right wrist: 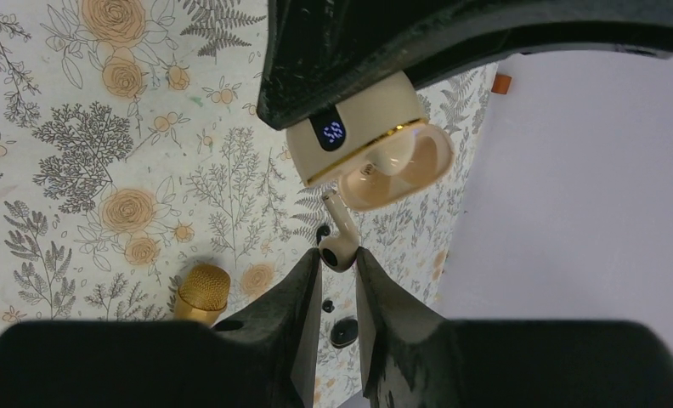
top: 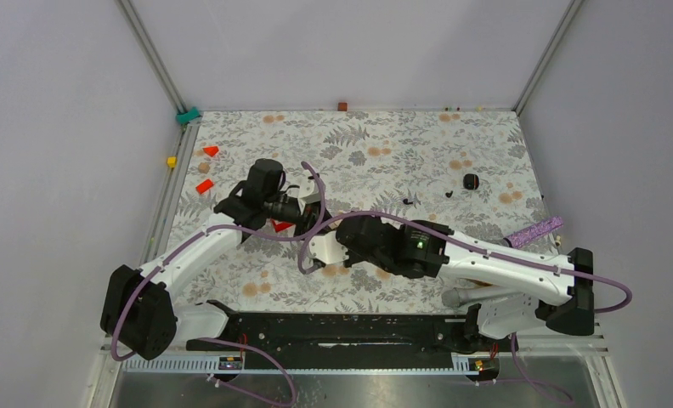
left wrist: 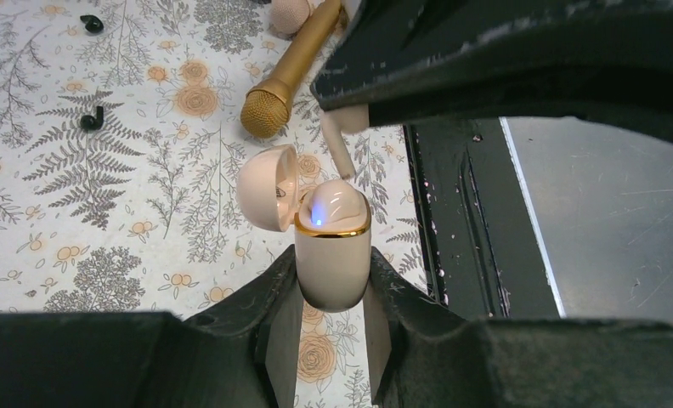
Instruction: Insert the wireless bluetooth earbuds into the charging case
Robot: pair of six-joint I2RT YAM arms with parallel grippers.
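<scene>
My left gripper is shut on the cream charging case [left wrist: 332, 259], whose lid [left wrist: 263, 191] stands open and which shows a blue light in the left wrist view. My right gripper is shut on a cream earbud [right wrist: 342, 240], held stem up just outside the case [right wrist: 359, 123] in the right wrist view. In the left wrist view the earbud's stem [left wrist: 338, 146] hangs above the case, apart from it. In the top view both wrists meet near the middle, hiding the case and earbud.
A gold microphone [left wrist: 286, 72] lies beyond the case. Small black pieces [left wrist: 93, 120] lie on the floral mat [top: 350, 144]. Red blocks [top: 205, 185] are at the left; a purple cylinder [top: 533, 232] and grey roll [top: 460, 297] lie at the right.
</scene>
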